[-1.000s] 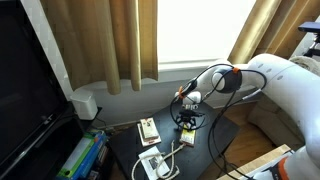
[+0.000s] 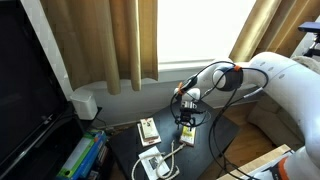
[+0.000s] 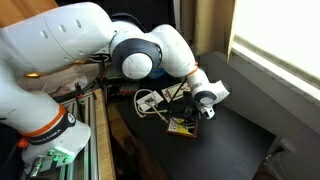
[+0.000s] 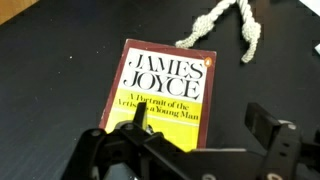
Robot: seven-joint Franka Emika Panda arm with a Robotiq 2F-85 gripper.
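Note:
A James Joyce paperback (image 4: 163, 95) with a white and yellow cover and a dark red border lies flat on the black table, face up. My gripper stands open above its lower part, the two dark fingers set wide apart near the bottom of the wrist view. Nothing is between them. From the side, the book (image 2: 187, 135) shows just under the gripper (image 2: 187, 122). In the other exterior view the arm partly covers the book (image 3: 181, 128). The exact height of the fingertips over the cover is hard to tell.
Beside the book runs a pale knotted rope (image 4: 204, 24). Another book (image 2: 149, 131) and a white object (image 2: 155, 164) lie farther left on the table. Bare tabletop (image 3: 235, 140) spreads out on the window side.
The gripper has shifted very slightly over the book. The book, the rope and the other objects stay where they were.

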